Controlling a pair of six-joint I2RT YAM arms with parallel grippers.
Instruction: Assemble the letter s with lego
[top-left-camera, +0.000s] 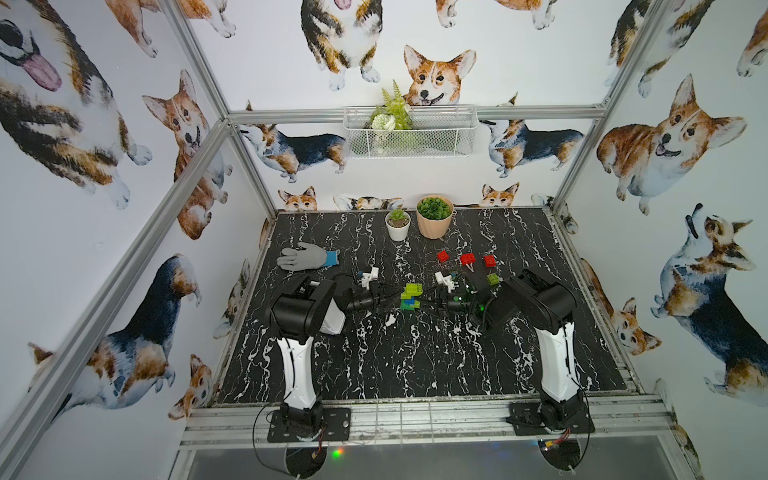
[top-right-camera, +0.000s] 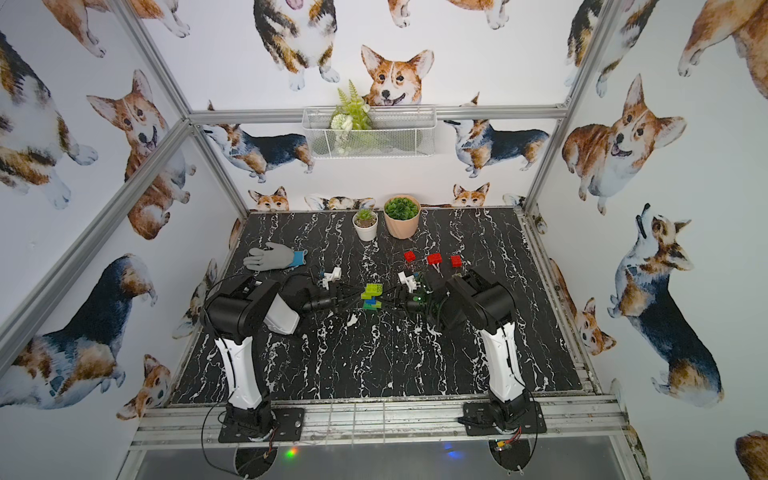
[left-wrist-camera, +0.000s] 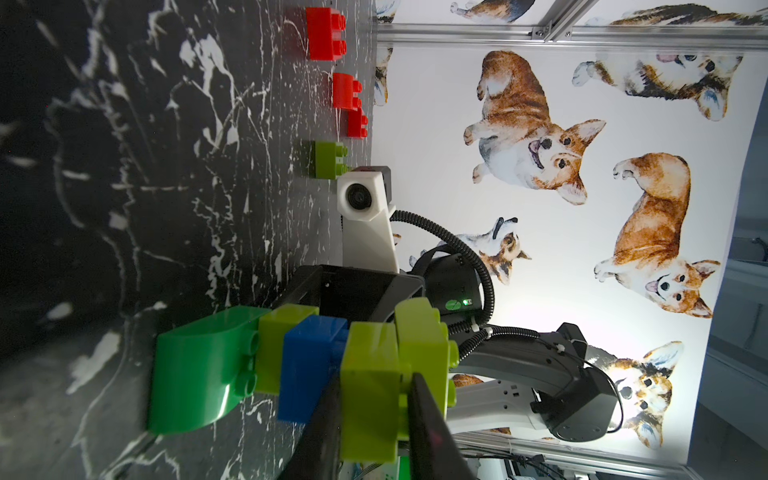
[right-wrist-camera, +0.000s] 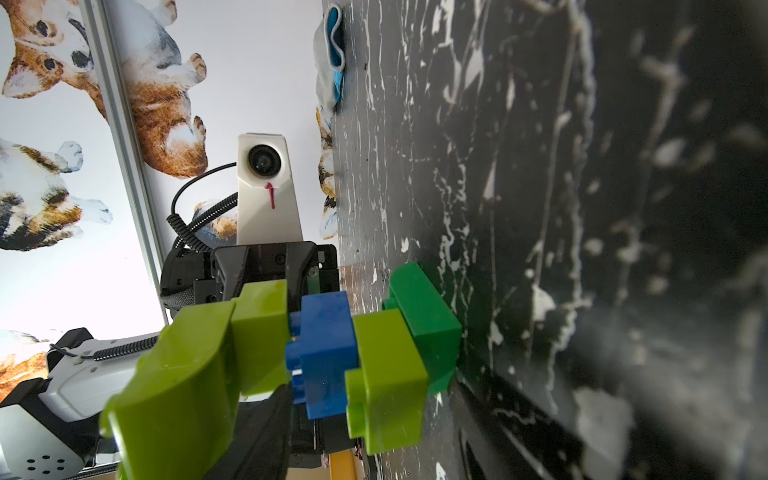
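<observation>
A stack of lime, blue and green bricks (top-left-camera: 410, 295) sits at the table's centre between my grippers. In the left wrist view my left gripper is shut on a lime brick (left-wrist-camera: 369, 376), beside a blue brick (left-wrist-camera: 304, 376) and a green brick (left-wrist-camera: 200, 368). My right gripper (top-right-camera: 388, 297) faces it from the right, close against the stack. In the right wrist view the lime (right-wrist-camera: 184, 384), blue (right-wrist-camera: 324, 352) and green (right-wrist-camera: 422, 320) bricks fill the space at its fingers, whose grip is largely hidden.
Red bricks (top-left-camera: 467, 259) and a green brick (top-left-camera: 493, 279) lie behind the right arm. A glove (top-left-camera: 301, 257) lies at the back left, two potted plants (top-left-camera: 434, 216) at the back. The front of the table is clear.
</observation>
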